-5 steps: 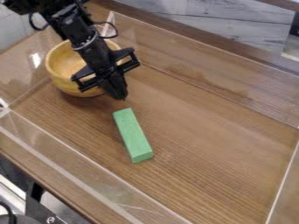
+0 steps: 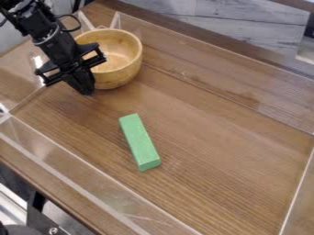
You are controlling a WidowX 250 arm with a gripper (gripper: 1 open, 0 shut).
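Observation:
A black gripper (image 2: 72, 72) on a black arm reaches in from the top left, low at the left side of a tan round bowl (image 2: 119, 57). Its fingers touch or sit very close to the bowl's wall; whether they are open or shut is unclear. A green rectangular block (image 2: 140, 141) lies on the wooden table in the lower middle, apart from the gripper.
The wooden table (image 2: 227, 124) is otherwise bare across its middle and right. A pale grey wooden wall (image 2: 240, 23) runs along the back. The table's left edge is near the arm.
The gripper has moved left, away from the middle. The bowl now sits slightly right of where it was a second ago. The green block has not moved.

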